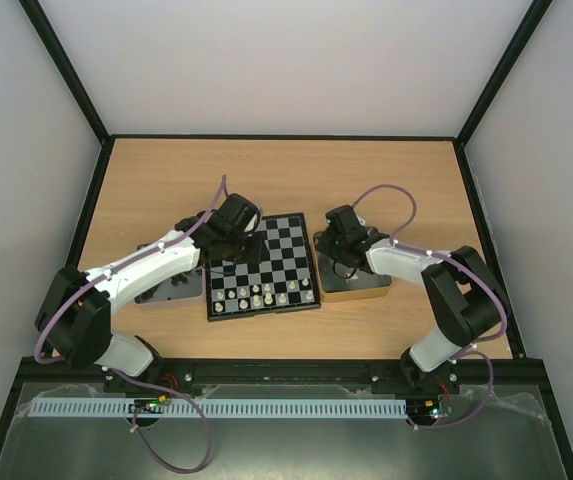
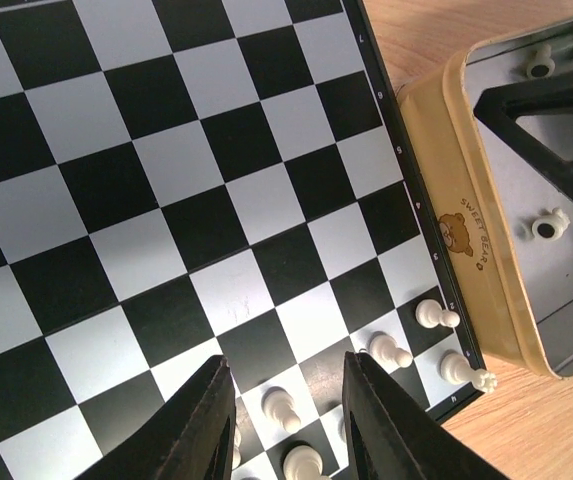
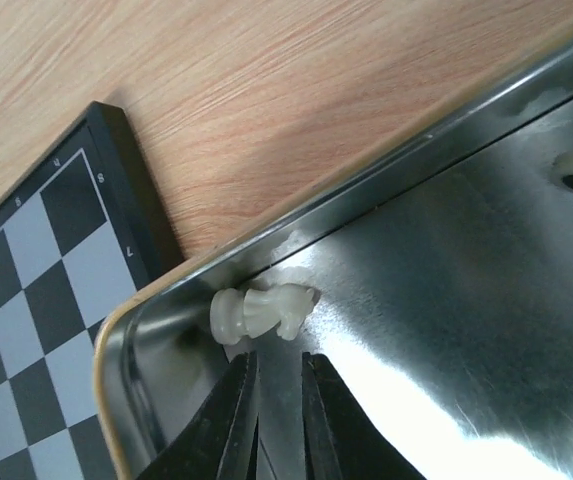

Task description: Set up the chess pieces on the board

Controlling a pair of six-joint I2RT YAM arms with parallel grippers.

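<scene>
The chessboard (image 1: 286,245) lies mid-table, white pieces on its near rows. My left gripper hangs over it, part open with nothing visible between its fingers; a pawn (image 2: 281,408) stands beneath. My right gripper is over the inside of the tan box (image 2: 486,250) right of the board, its fingers a little apart and empty. A white knight-like piece (image 3: 266,310) lies on its side in that box's corner, just beyond the fingertips. Other pieces (image 2: 549,225) lie in the same box.
A second container (image 1: 171,295) sits left of the board, partly under my left arm. The back of the table (image 1: 276,170) is bare. The box's wall sits right beside the board's edge.
</scene>
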